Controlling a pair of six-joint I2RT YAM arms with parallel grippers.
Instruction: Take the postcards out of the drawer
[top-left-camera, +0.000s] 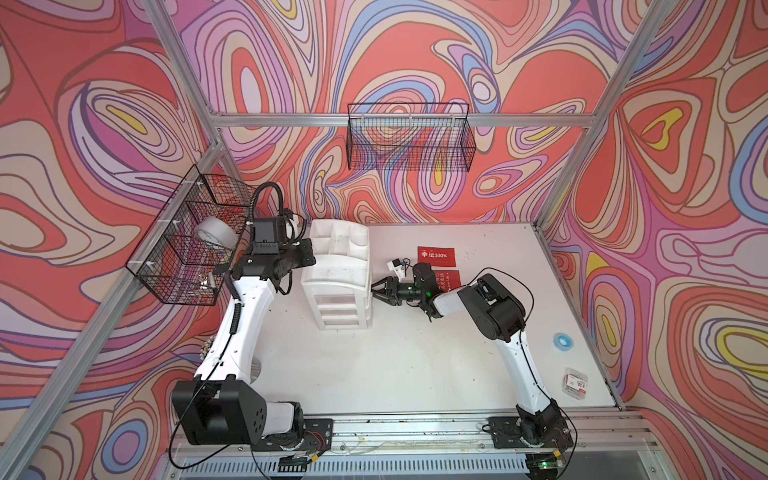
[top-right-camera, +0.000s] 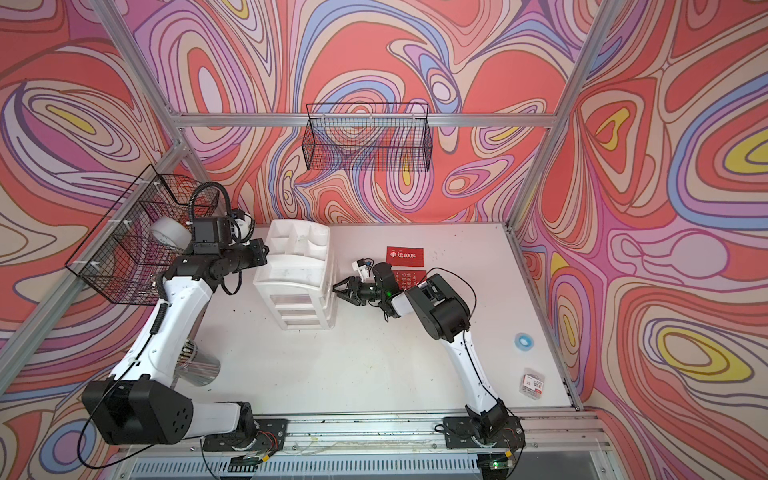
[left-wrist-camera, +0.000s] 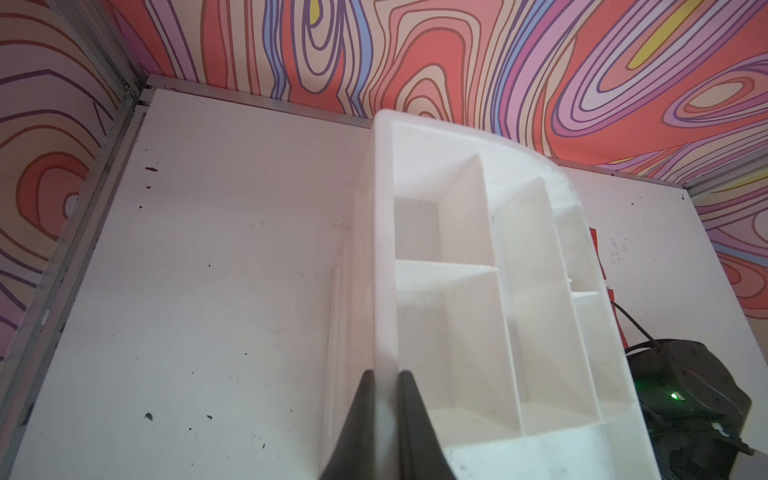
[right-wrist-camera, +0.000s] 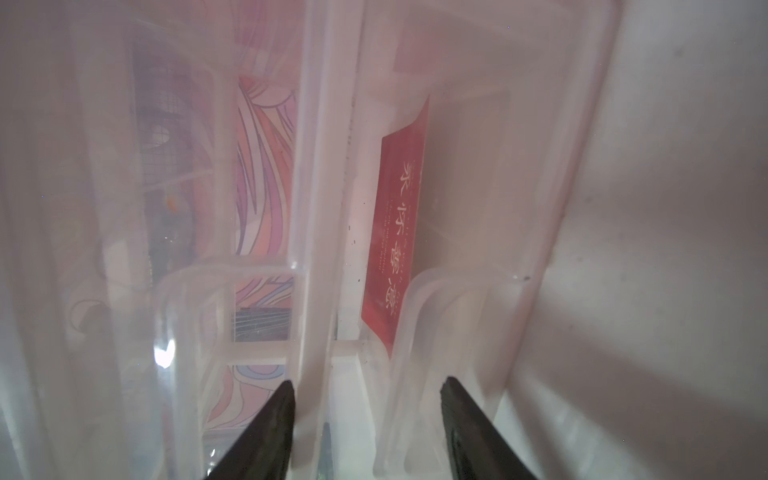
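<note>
A white drawer organizer (top-left-camera: 337, 272) stands on the table's left half. My left gripper is shut on the upright edge of its top tray. Inside the clear lower drawer (right-wrist-camera: 512, 277) lies a red postcard (right-wrist-camera: 395, 232) with pale writing, leaning against one side. My right gripper is close to the drawers' open side, its fingers apart. A drawer edge runs in the gap between them; whether either finger touches it I cannot tell. Two red postcards, an upper card (top-left-camera: 436, 256) and a lower card (top-left-camera: 448, 279), lie on the table behind my right gripper.
Blue tape (top-left-camera: 563, 341) and a small box (top-left-camera: 575, 383) sit at the table's right. A wire basket (top-left-camera: 192, 232) holding a white roll hangs on the left, another (top-left-camera: 410, 144) at the back. The front middle of the table is clear.
</note>
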